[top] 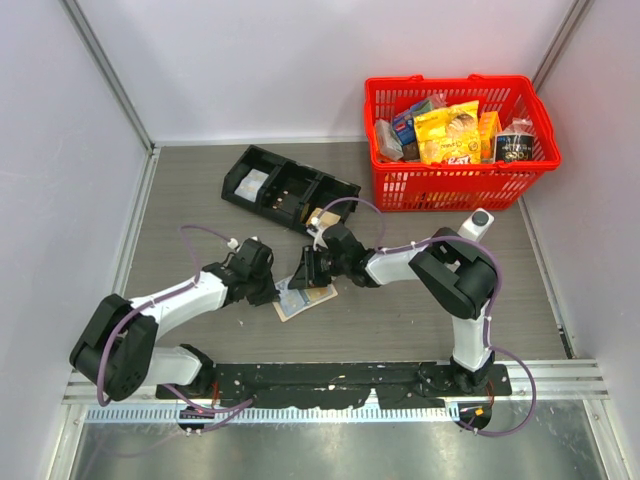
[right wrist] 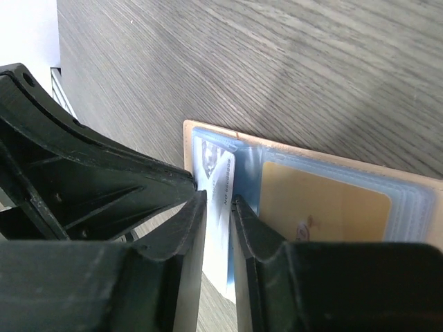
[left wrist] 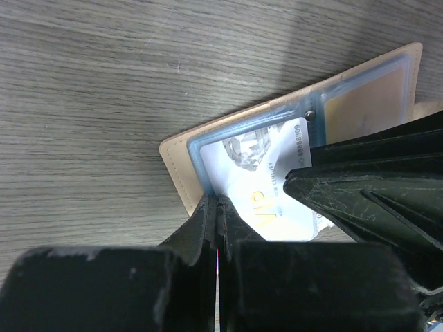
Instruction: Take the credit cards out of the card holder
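The tan card holder (top: 324, 295) lies open on the table between my grippers, with clear sleeves holding cards. A white card (left wrist: 264, 190) in its left sleeve shows under both grippers. My left gripper is shut with its tips at that sleeve's edge; nothing clearly shows between them. My right gripper is part open, its fingertips either side of the white card's edge at the sleeve, which looks slightly raised; whether it grips it I cannot tell. A second, gold card (right wrist: 322, 204) sits in the other sleeve.
A black divided tray (top: 275, 205) lies behind the grippers. A red basket (top: 460, 190) of snack packs fills the back right, with a white object (top: 476, 225) in front of it. The wood table is otherwise largely clear.
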